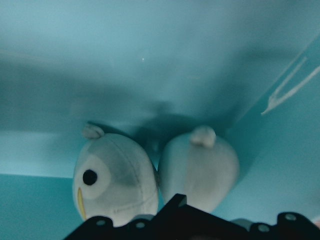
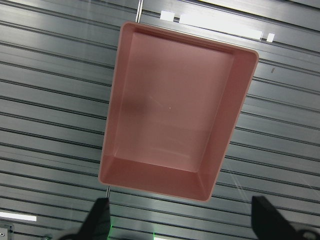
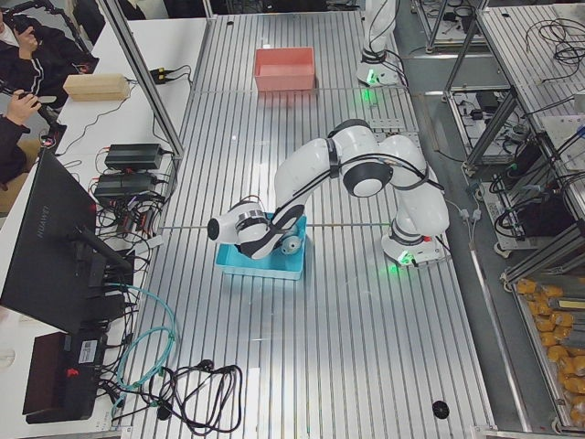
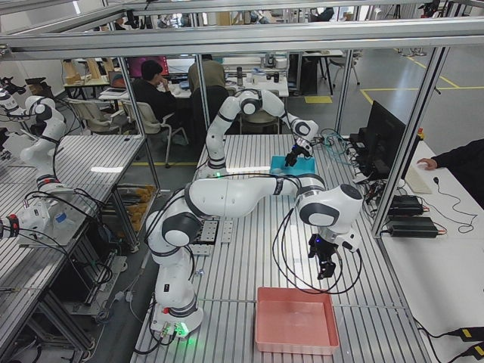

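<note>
Two pale grey-blue plush toys, one with an eye and yellow mark (image 1: 112, 175), the other with a small tab on top (image 1: 197, 170), lie side by side in the blue bin (image 3: 260, 265). My left gripper (image 4: 295, 159) is over that bin; its dark fingers cross the bottom of the left wrist view, and whether they hold anything is unclear. My right gripper (image 4: 325, 265) hangs above the empty pink bin (image 4: 296, 344), fingers apart in the right wrist view with nothing between them.
A monitor (image 3: 55, 238), power units and loose cables (image 3: 201, 398) line the table's left side in the camera left view. The slatted table (image 3: 256, 146) is clear between the bins.
</note>
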